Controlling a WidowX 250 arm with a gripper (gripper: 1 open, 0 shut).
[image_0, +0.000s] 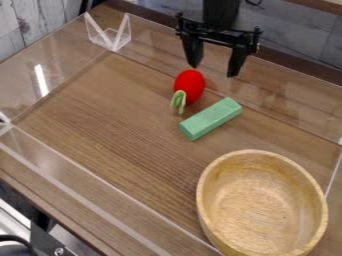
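The black gripper (214, 52) hangs at the top centre of the camera view, its two fingers spread apart with nothing seen between them. It is above and behind a red object with a green tip (189, 87), which lies on the wooden table. A light green block (210, 118) lies diagonally just in front of and right of the red object.
A large tan bowl (261, 200) fills the lower right. Clear plastic pieces (107, 35) stand at the back left. The left and middle front of the wooden table (114, 140) are clear.
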